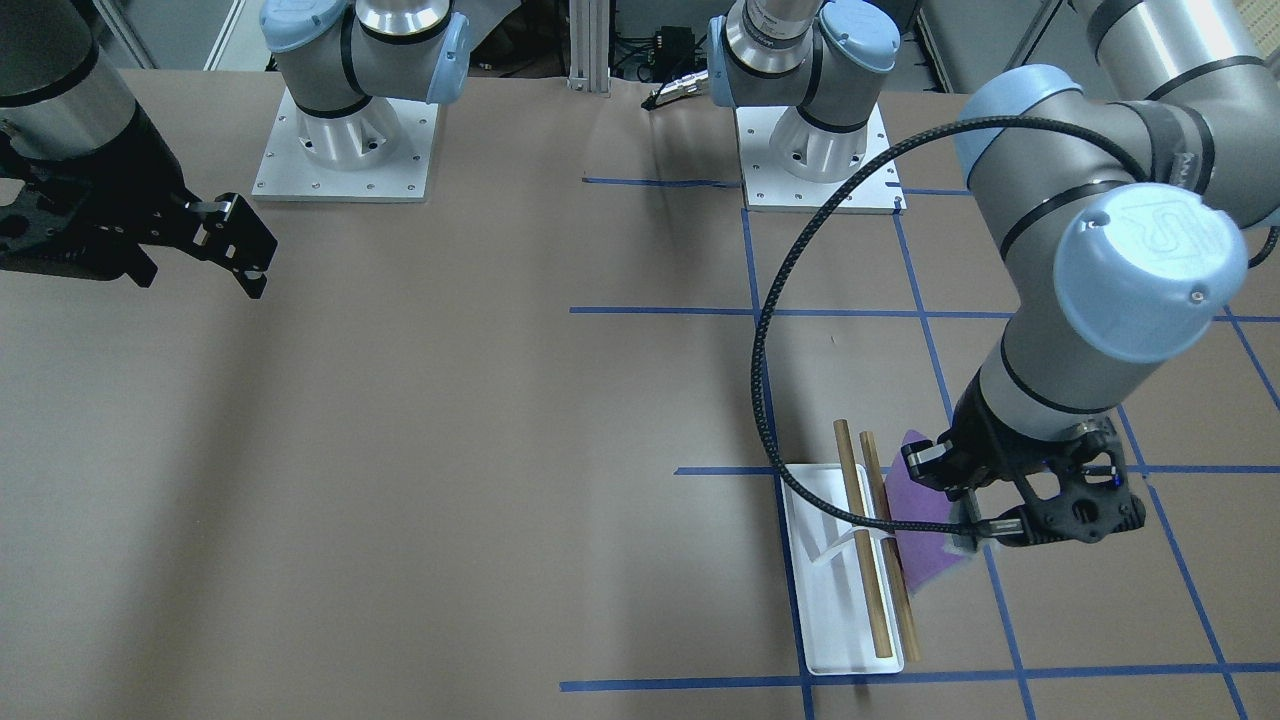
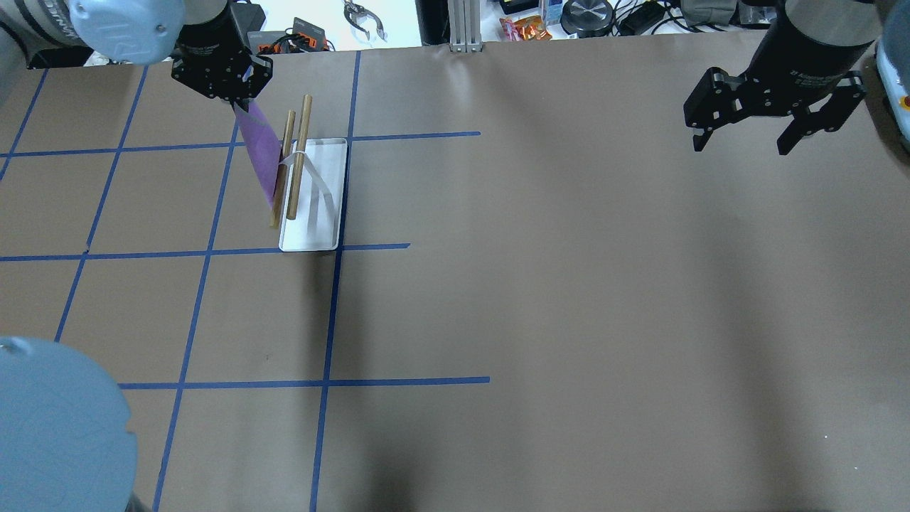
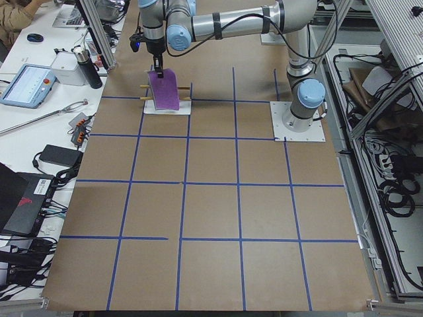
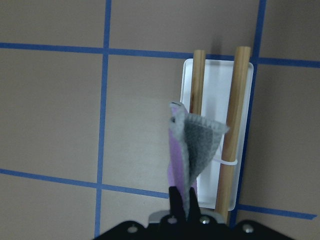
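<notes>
A purple cloth [image 1: 921,552] with a grey upper end hangs from my gripper [image 1: 966,492], which is shut on it. It hangs upright beside a white tray [image 2: 316,230] with two wooden sticks on a white holder, the near stick [image 1: 872,600] and the other stick [image 1: 906,612]. In the left view the purple cloth [image 3: 165,92] is spread broadside over the tray's area. From the wrist the cloth [image 4: 177,155] covers part of the left-hand stick; whether it touches the sticks I cannot tell.
Another black gripper [image 1: 204,240] is parked over the bare table at the other side. The taped floor [image 3: 238,211] around the tray is clear. Other arm bases stand at the back in the front view.
</notes>
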